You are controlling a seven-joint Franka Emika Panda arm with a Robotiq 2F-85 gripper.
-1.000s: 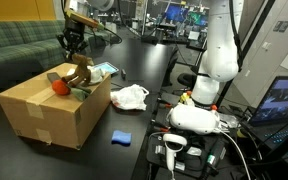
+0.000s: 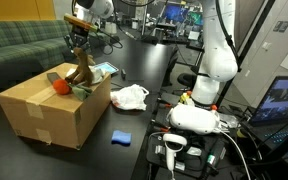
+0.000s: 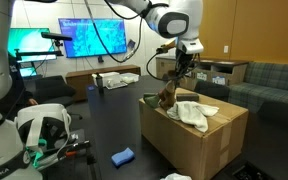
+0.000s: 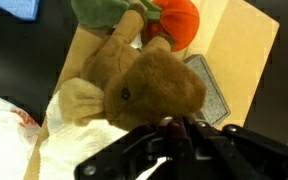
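A brown plush toy (image 4: pixel 134 80) fills the middle of the wrist view, its head at my fingertips. My gripper is shut on it. In exterior view 1 the plush (image 2: pixel 81 70) hangs stretched upward from the box top, below the gripper (image 2: pixel 80 50). Exterior view 2 shows the toy (image 3: pixel 168 96) under the gripper (image 3: pixel 178 74), above the cardboard box (image 3: pixel 212 145). Whether its lower end still touches the things beneath cannot be told.
On the box lie a red-orange round toy (image 4: pixel 180 22), a green item (image 4: pixel 99 10), a grey pad (image 4: pixel 208 90) and white cloth (image 4: pixel 74 150). A white bag (image 2: pixel 130 97) and blue sponge (image 2: pixel 121 137) rest on the dark table, with clear room between.
The gripper rose. The brown plush has come up with it and now looks taller and more upright over the box.
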